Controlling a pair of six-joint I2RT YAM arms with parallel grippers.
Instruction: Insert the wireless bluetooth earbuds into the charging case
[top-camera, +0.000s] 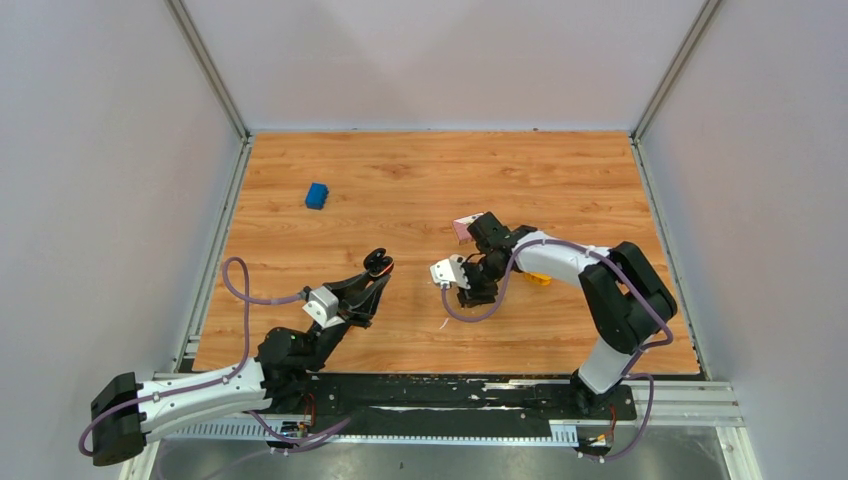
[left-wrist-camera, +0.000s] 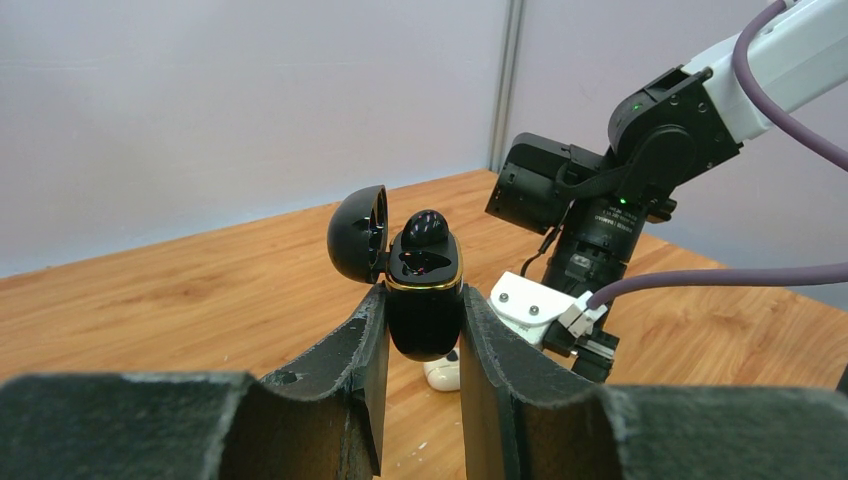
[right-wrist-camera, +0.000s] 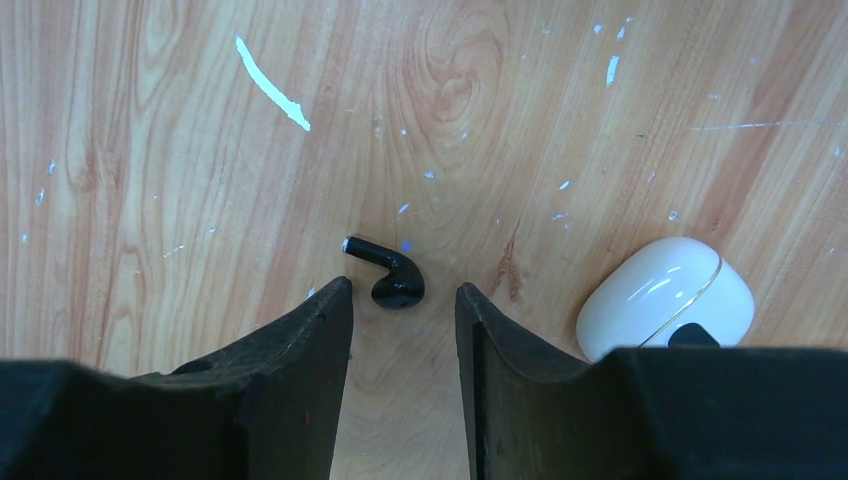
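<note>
Held up above the table's near left, the black charging case (left-wrist-camera: 425, 320) has its lid swung open, and my left gripper is shut on its body. One earbud (left-wrist-camera: 425, 229) appears seated in one side of it; the other slot is hard to make out. A black earbud (right-wrist-camera: 398, 288) lies on the wood in the right wrist view, its stem pointing up and left. Over it, my right gripper is part open, one finger to each side of the earbud and nothing gripped. The top view hides this earbud under the right arm.
A white rounded mouse-like object (right-wrist-camera: 668, 295) lies right of the loose earbud. In the top view, a blue block (top-camera: 317, 196) sits far left, a pink box (top-camera: 463, 228) and a yellow object (top-camera: 538, 279) near the right arm. The table's far right is clear.
</note>
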